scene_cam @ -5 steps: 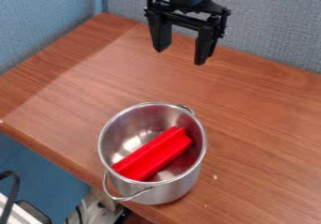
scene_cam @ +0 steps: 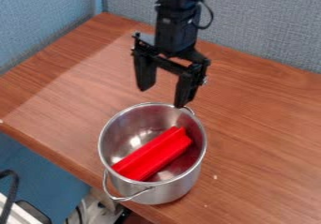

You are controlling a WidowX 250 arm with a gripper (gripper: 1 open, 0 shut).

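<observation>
A steel pot (scene_cam: 126,125) with a wire handle stands near the front left edge of the wooden table, with a red elongated object (scene_cam: 154,153) lying inside it. My black gripper (scene_cam: 164,87) hangs just above and behind the pot, fingers spread open with nothing between them.
The table (scene_cam: 257,125) is bare to the right and at the back left. Grey-blue panels (scene_cam: 251,26) bound it at the back and left. Cables and other items lie below the front left edge.
My gripper has come down and forward toward the pot, staying open. The pot and red object have not visibly moved.
</observation>
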